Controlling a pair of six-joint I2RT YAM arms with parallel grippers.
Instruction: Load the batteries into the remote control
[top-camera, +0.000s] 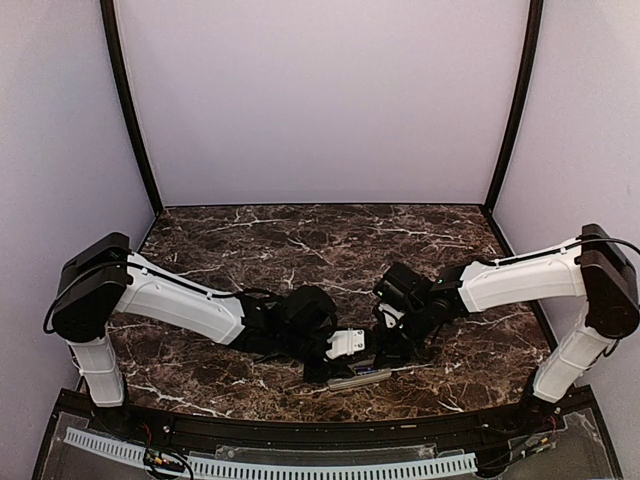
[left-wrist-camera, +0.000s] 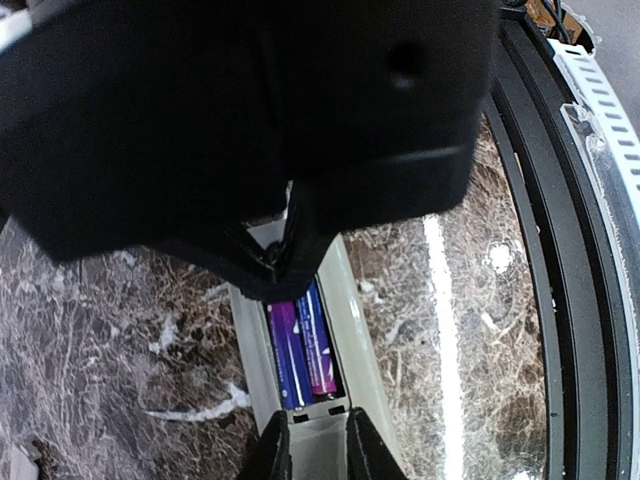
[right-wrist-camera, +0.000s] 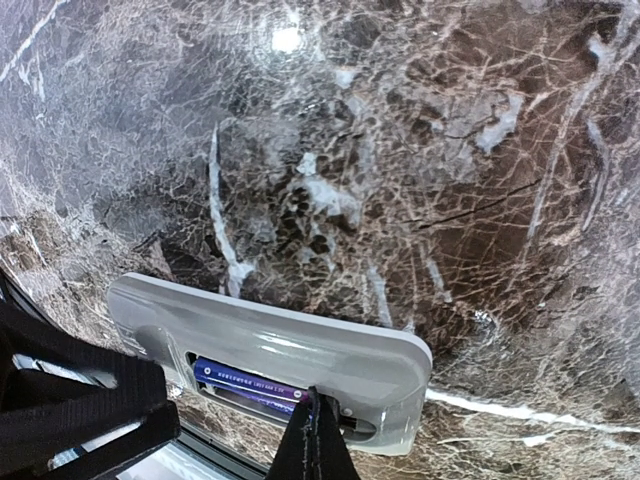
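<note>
The grey remote control (top-camera: 361, 380) lies near the table's front edge, its battery compartment facing up. In the left wrist view, two blue-purple batteries, one on the left (left-wrist-camera: 289, 355) and one on the right (left-wrist-camera: 317, 345), lie side by side in the compartment. My left gripper is over the end of the remote, fingers apart with only the remote's grey body showing between them; contact is unclear. My right gripper is shut, its tips at one end of the batteries, nothing visible between them. It hides part of the compartment.
The two grippers stand close together over the remote, with little room between them. Dark marbled table (top-camera: 330, 245) behind the arms is clear. A black rail (top-camera: 300, 432) runs along the front edge.
</note>
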